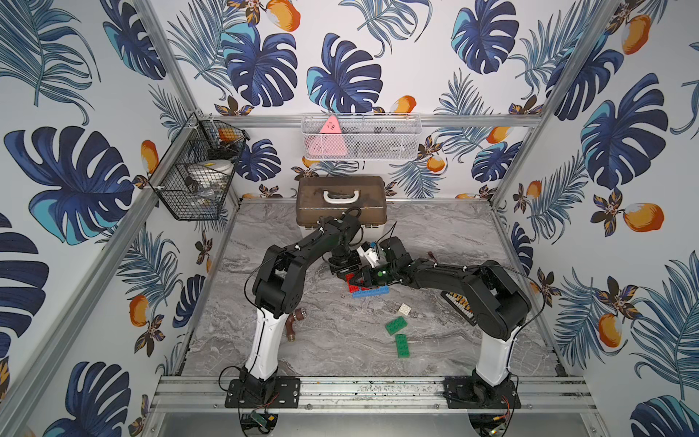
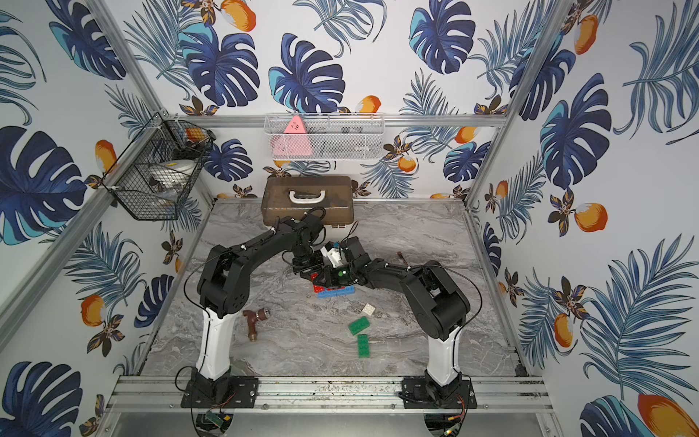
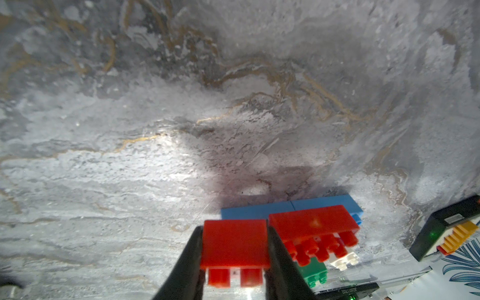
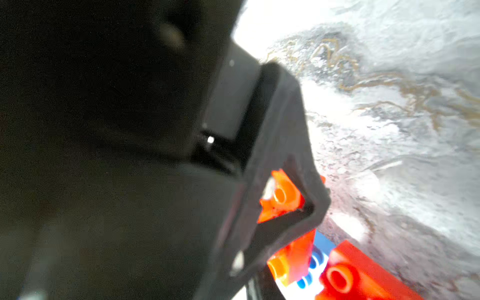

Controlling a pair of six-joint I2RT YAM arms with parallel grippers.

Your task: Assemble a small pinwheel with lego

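In the left wrist view my left gripper is shut on a red brick, held over blue bricks; another red brick lies beside it on the blue pieces. My right gripper is close beside the left at the table's centre; in the right wrist view my left gripper's dark body fills much of the picture, with red and blue bricks below it. Green bricks and a white brick lie nearer the front.
A brown toolbox stands behind the arms. A brown pipe-like object lies front left, and a black object with yellow and white parts lies right. Wire baskets hang on the walls. Table space is clear at back right.
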